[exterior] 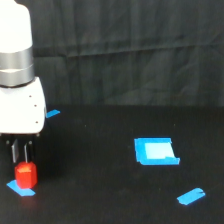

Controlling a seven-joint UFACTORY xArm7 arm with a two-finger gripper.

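A small red block point(26, 177) stands on a piece of blue tape point(19, 189) at the lower left of the camera view. Directly over it, the white arm points downward. The dark fingers of my gripper point(22, 158) reach down to the block's upper part, with some space visible between them higher up. Whether they touch the block or are closed on it is too small to make out.
On the black table to the right lies a white square bordered with blue tape point(139, 153). A short blue tape strip point(191, 196) is near the right front. Between the block and the square the table is clear.
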